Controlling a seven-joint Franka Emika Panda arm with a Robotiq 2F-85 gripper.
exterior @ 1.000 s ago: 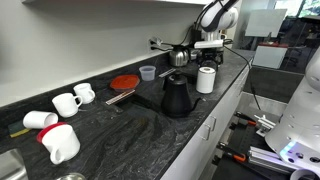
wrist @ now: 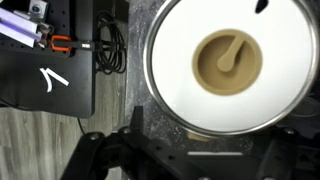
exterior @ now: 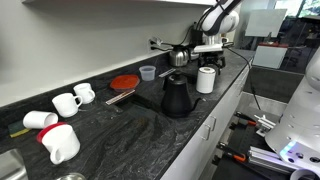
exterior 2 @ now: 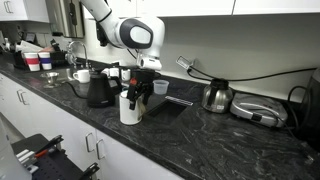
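A white canister point(exterior 2: 130, 108) stands upright near the counter's front edge. Its round lid point(wrist: 177, 92), with a tan recessed grip point(wrist: 226, 62) at the centre, fills much of the wrist view. My gripper is open close beside the lid, its dark fingers point(wrist: 122, 150) spread wide at the bottom of that view. Nothing visible lies between them. From the first exterior view, the canister point(exterior: 206, 80) shows below the gripper, whose fingertips are too small to make out there.
A black kettle point(exterior: 177, 97) stands close to the canister. Behind are a red plate point(exterior: 125, 82), a clear container point(exterior: 148, 73) and a steel kettle point(exterior 2: 217, 97). White mugs point(exterior: 66, 104) line the far end. The dark counter point(exterior: 125, 140) has free room in front of them.
The arm has shifted very slightly above the canister. The canister, kettle and other counter objects have not moved.
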